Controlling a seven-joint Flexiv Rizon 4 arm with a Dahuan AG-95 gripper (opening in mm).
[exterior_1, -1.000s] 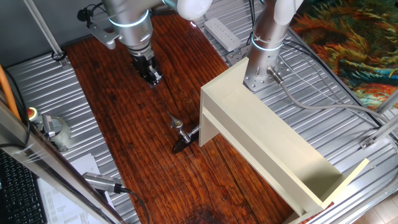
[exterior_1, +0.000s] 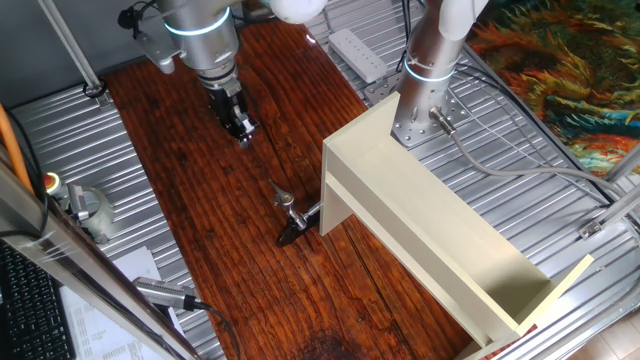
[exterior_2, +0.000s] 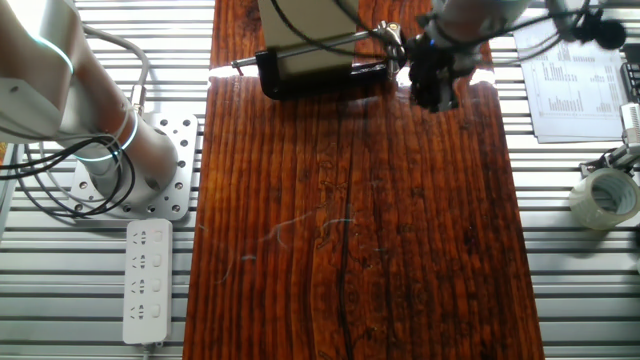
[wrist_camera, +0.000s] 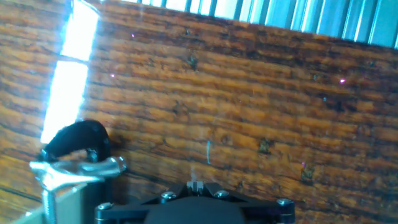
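Note:
My gripper (exterior_1: 246, 134) hangs above the wooden table (exterior_1: 190, 170), towards its far end. In the wrist view the gripper shows at the bottom edge, its small fingertips together, and nothing shows between them. A cream shelf-like wooden frame (exterior_1: 430, 215) lies on the table's right side. A black clamp with a silver screw handle (exterior_1: 291, 216) sits at the frame's near-left corner; the wrist view shows the clamp (wrist_camera: 79, 138) left of my gripper. In exterior view 2 the gripper (exterior_2: 434, 92) is blurred, right of the clamp (exterior_2: 325, 80).
The base of my own arm (exterior_1: 430, 75) and a white power strip (exterior_1: 357, 55) stand beyond the table's right edge. On the left are a tape dispenser (exterior_1: 92, 215) and papers (exterior_1: 135, 265). Bare table lies around my gripper, apart from the clamp and frame.
My arm has shifted slightly left, and the gripper's tip sits a little lower in exterior view 1. The frame and clamp have not moved.

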